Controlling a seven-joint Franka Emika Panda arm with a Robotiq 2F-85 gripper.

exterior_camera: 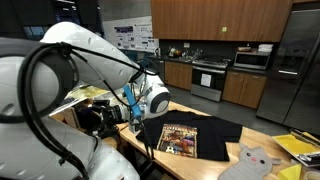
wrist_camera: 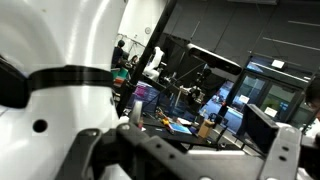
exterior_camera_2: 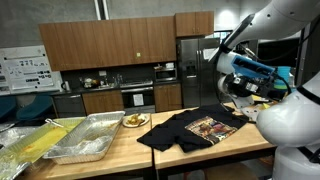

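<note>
A black cloth [exterior_camera: 215,130] lies spread on the wooden table, also seen as a dark cloth [exterior_camera_2: 172,134] from the other side. On top of it rests a flat, colourful printed piece [exterior_camera: 177,140]. My white arm [exterior_camera: 150,98] is folded back at the table's near left end. In the wrist view the gripper has its dark fingers [wrist_camera: 262,128] wide apart, and the space between them shows only the distant room. It points away from the tabletop, and no object is held.
A grey, animal-shaped piece [exterior_camera: 250,162] and a yellow tray [exterior_camera: 298,145] are at the table's right. In the second exterior view, a foil-coloured tray [exterior_camera_2: 85,137] and a plate of food [exterior_camera_2: 135,120] stand left of the cloth. Bare wood [exterior_camera_2: 190,158] shows along the near edge.
</note>
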